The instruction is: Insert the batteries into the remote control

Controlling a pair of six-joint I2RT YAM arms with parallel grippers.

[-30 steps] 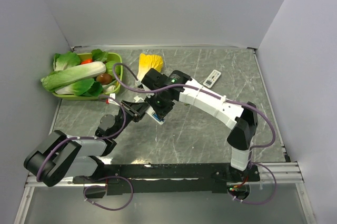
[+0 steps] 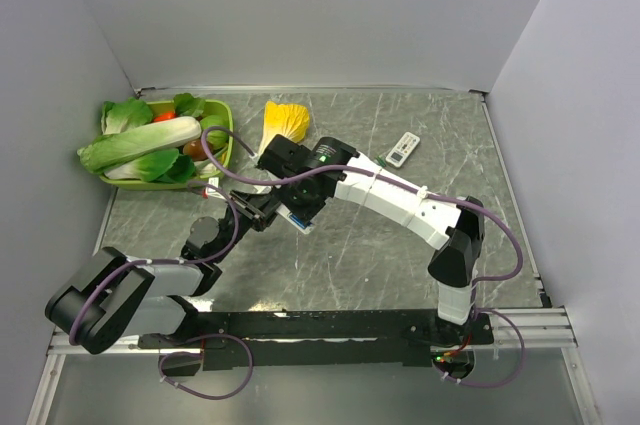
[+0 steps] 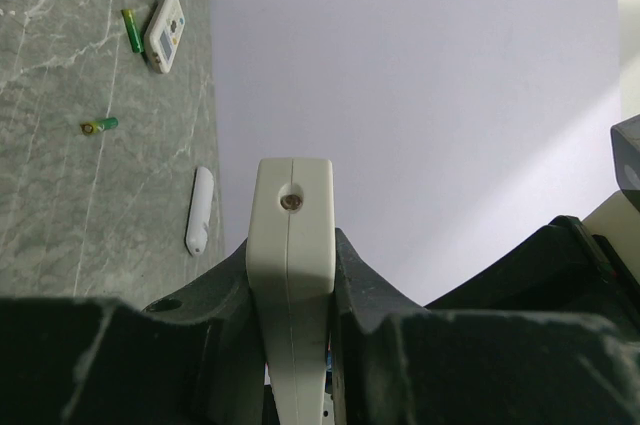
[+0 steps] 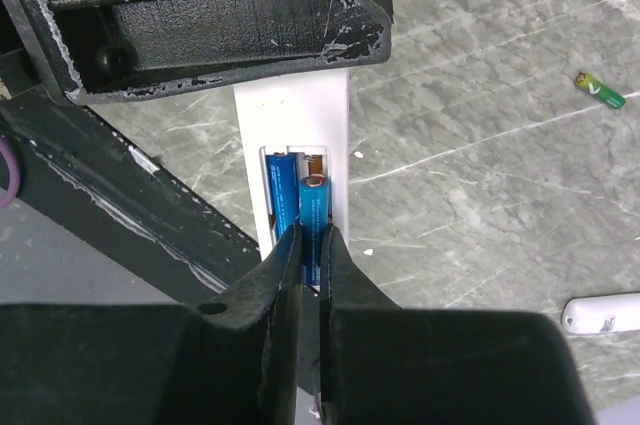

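The white remote [image 3: 290, 245] [image 4: 290, 110] is in my left gripper [image 2: 268, 207], which is shut on it. In the right wrist view its battery bay faces up: a blue battery [image 4: 282, 188] lies in the left side, and another blue battery [image 4: 314, 207] sits over the right side, part of that slot visible above it. My right gripper has its fingertips at this second battery's lower part; whether they grip it or only touch it is unclear.
Two green batteries [image 3: 132, 30] [image 3: 99, 125], a small remote [image 2: 403, 149] and a white object [image 4: 600, 313] lie on the marble counter [image 2: 360, 265]. A vegetable basket [image 2: 140, 181] and yellow cabbage [image 2: 285, 120] are at the back left.
The right arm has shifted slightly to the left in the top view since about a second ago. The left arm looks unmoved.
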